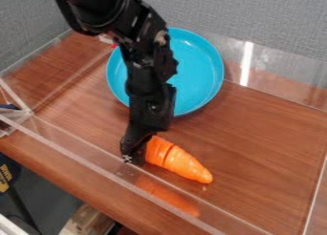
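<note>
An orange toy carrot (183, 162) lies on the wooden surface in front of a blue plate (202, 72). My black gripper (136, 151) is low at the carrot's wide left end, near the clear front panel. The fingertips are partly hidden, so I cannot tell if they are shut on the carrot.
Clear low panels (272, 78) border the wooden surface (263, 153). A small red object peeks out behind the arm at the plate's upper left. The right and left parts of the surface are bare.
</note>
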